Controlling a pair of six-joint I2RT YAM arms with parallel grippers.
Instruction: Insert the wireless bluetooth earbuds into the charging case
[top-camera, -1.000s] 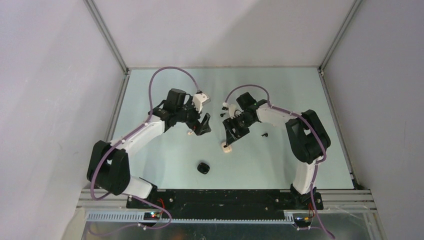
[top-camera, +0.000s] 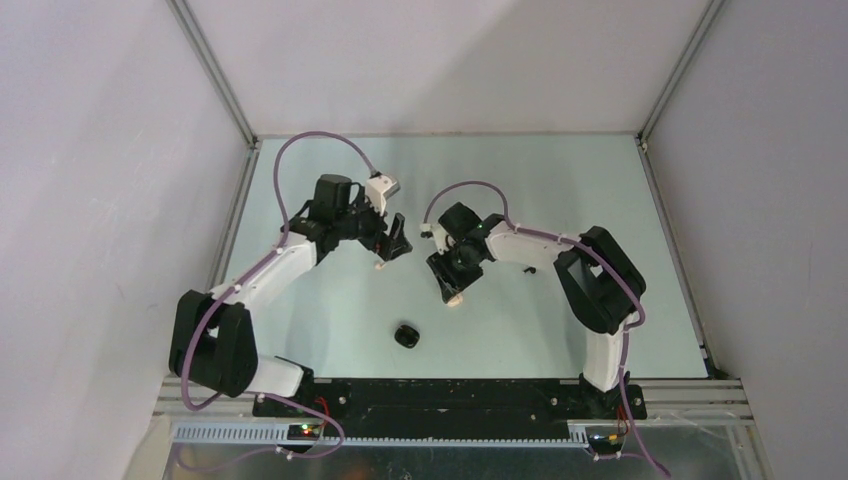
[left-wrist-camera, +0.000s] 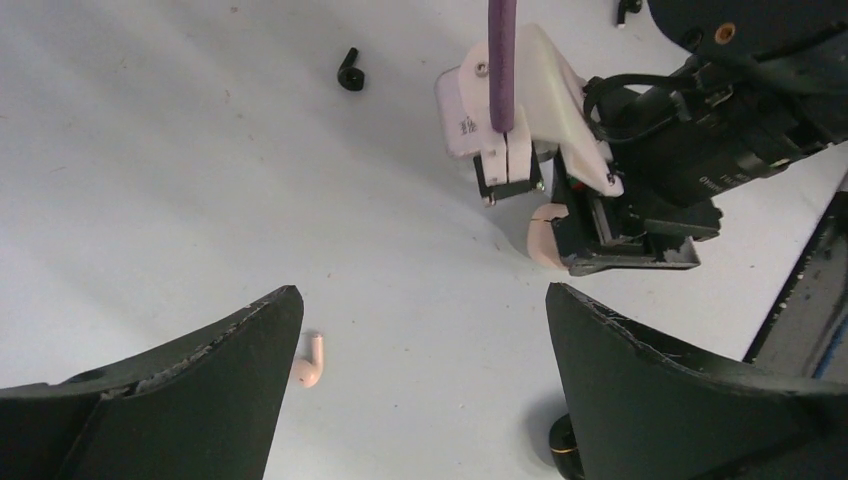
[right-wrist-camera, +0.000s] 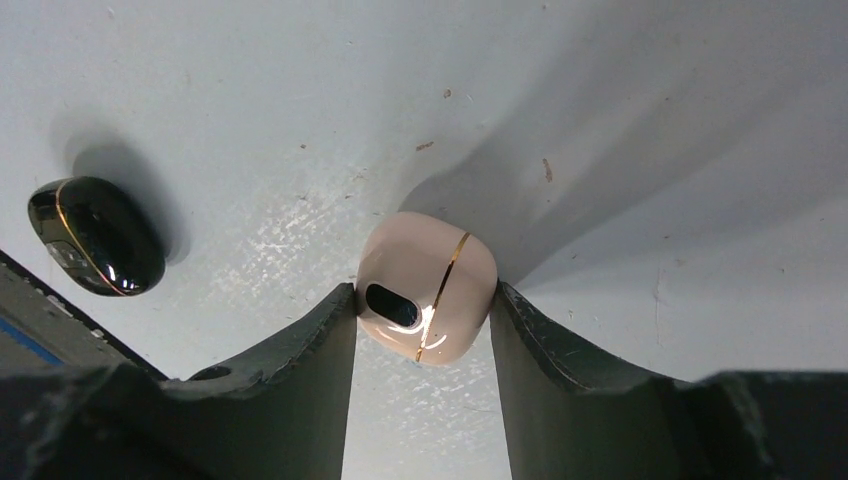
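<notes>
A pink charging case with a gold seam (right-wrist-camera: 427, 260) stands on the table between the fingertips of my right gripper. Both tips look to touch its sides, fingers at the case's width. My left gripper is open and empty above the table. Between its fingers, lower down, lies a pink earbud (left-wrist-camera: 310, 370). A black charging case (right-wrist-camera: 97, 235) sits apart, toward the front edge. One black earbud (left-wrist-camera: 351, 72) lies behind the right gripper; another black earbud (top-camera: 530, 270) is to its right. No second pink earbud shows.
In the top view the two arms stand close together mid-table, the right wrist (top-camera: 460, 225) near the left gripper's fingers. The table's front edge (right-wrist-camera: 80, 320) runs just past the black case. Far back and far right are clear.
My right gripper has moved left and toward the front, down to the pink case, and its fingers have closed in. The left gripper has shifted back and left.
</notes>
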